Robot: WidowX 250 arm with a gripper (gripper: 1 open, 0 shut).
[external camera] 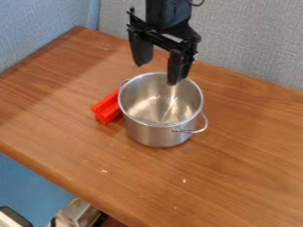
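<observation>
My black gripper [159, 60] hangs at the top centre, open, with its two fingers spread above the rear of a steel pot [154, 124] and nothing visible between them. The pot stands upright on the wooden table, with wire handles on its sides, and looks empty inside. A red object [106, 108], block-like, lies on the table just left of the pot, partly hidden behind it.
The wooden table [236, 177] is clear to the right, front and far left. A grey padded wall stands behind, a blue-grey surface at the left. Metal hardware [73, 215] shows at the bottom left, off the table edge.
</observation>
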